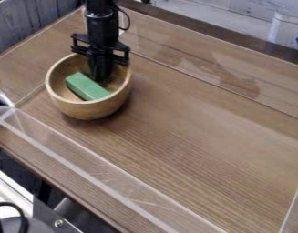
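A wooden bowl (87, 107) sits on the left part of the wooden table, with a green block (87, 86) lying inside it. My black gripper (100, 65) reaches down into the back of the bowl, just behind the block. The fingertips are dark and partly hidden, so whether anything is between them is unclear.
The table (212, 146) is bare to the right and in front of the bowl. A white object (286, 32) stands beyond the back right edge. Clear tape runs along the table's left side.
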